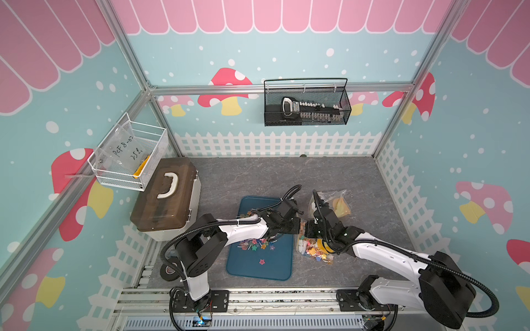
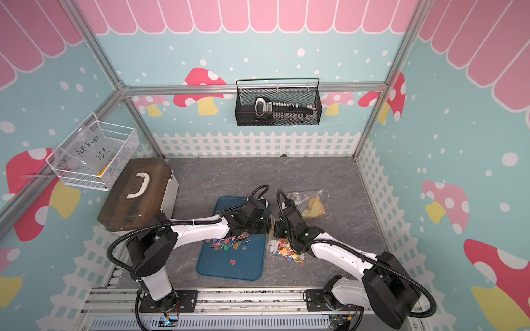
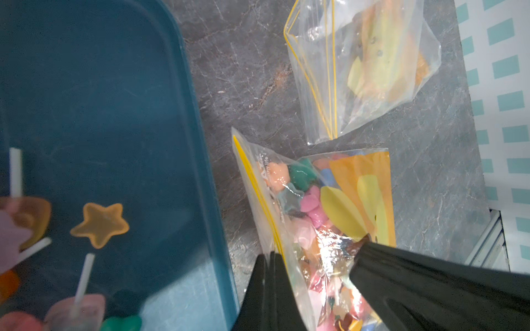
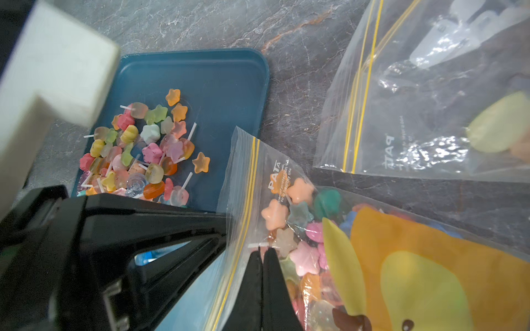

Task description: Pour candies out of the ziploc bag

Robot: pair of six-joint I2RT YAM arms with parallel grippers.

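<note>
A clear ziploc bag (image 4: 309, 259) with a yellow zip line, an orange print and colourful star candies lies right of the blue tray (image 4: 220, 71). In the left wrist view, its zip edge rises toward the tray's rim. My left gripper is shut at this edge; whether film is between its tips is hidden. My right gripper is shut on the bag's film just inside the zip line, facing the left one. Whether the zip is open cannot be told.
Several candies (image 4: 153, 151), some on sticks, lie in the tray. A second ziploc bag (image 3: 370, 60) lies behind the first. A brown-lidded box (image 1: 165, 193) stands far left. The counter's back is clear.
</note>
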